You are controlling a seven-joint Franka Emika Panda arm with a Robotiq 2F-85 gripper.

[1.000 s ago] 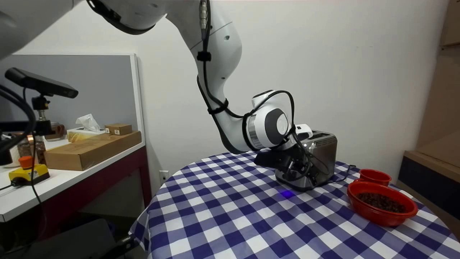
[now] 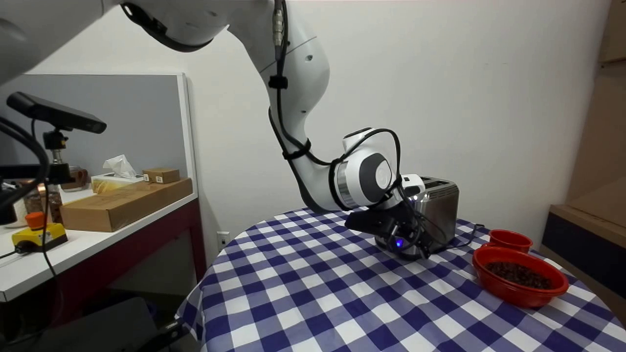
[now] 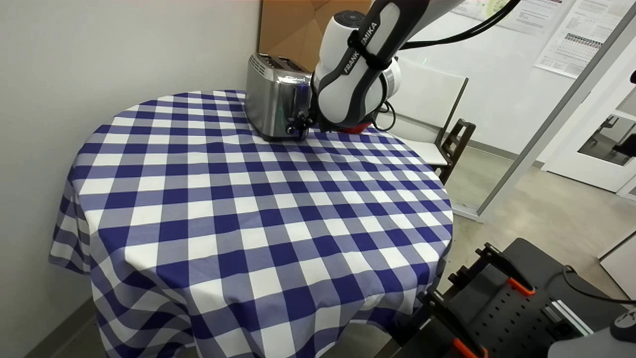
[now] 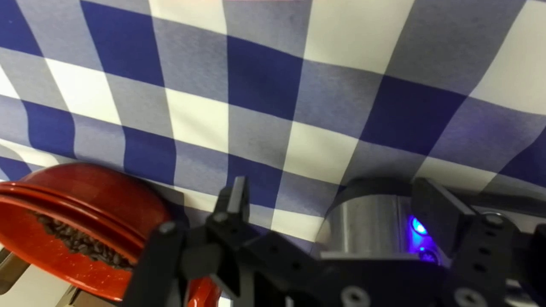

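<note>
A silver toaster (image 2: 443, 205) stands on the checked tablecloth near the wall, its slots facing up. My gripper is low by the toaster's control end, with its fingers (image 4: 441, 215) wide apart. In the wrist view, the toaster's rounded metal corner (image 4: 366, 222) shows between the fingers, and a blue glow lights the metal beside the right finger. Nothing is visibly clamped. From the second exterior view, the toaster (image 3: 268, 98) is seen with the arm over its right end; whether the fingers touch it is hard to tell.
A red bowl of dark beans (image 2: 525, 296) and a red cup (image 2: 511, 238) stand to the toaster's right, the bowl close to my left finger in the wrist view. A black cord (image 2: 469, 239) runs beside the toaster. The tablecloth's (image 3: 226, 221) front and middle are clear.
The arm has come down slightly beside the toaster. A blue light spot that fell on the tablecloth now shows at the gripper and the toaster's lower end. Toaster, bowl and cup have not moved.
</note>
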